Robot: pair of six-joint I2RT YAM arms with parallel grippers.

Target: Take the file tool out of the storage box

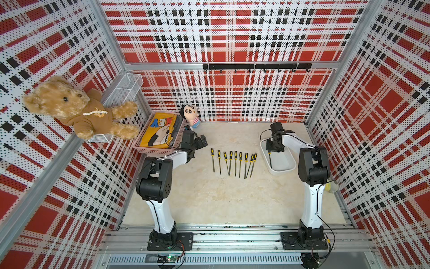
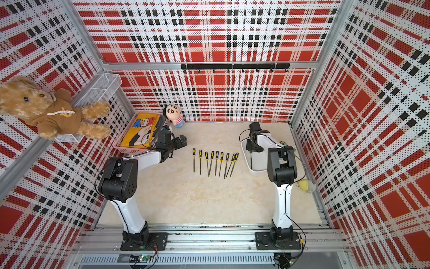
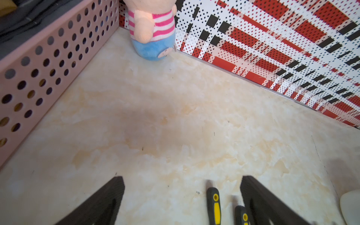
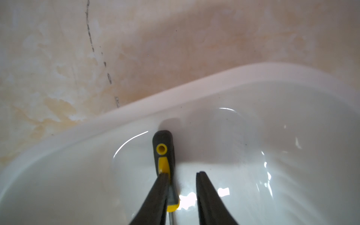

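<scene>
A white storage box (image 1: 283, 165) stands at the right of the table, holding one file tool (image 4: 163, 150) with a black and yellow handle, lying along the box's left side. My right gripper hangs over the box, open, its fingers beside the handle; whether they touch it I cannot tell. Several more files (image 2: 216, 161) lie in a row on the middle of the table. My left gripper stands open above the table at the left, with nothing held between its fingers.
A pink basket (image 3: 45, 71) with folded clothes stands at the back left, a plush doll (image 3: 151, 33) beside it. A teddy bear (image 1: 94, 116) sits on the left shelf. The front of the table (image 1: 233, 201) is clear.
</scene>
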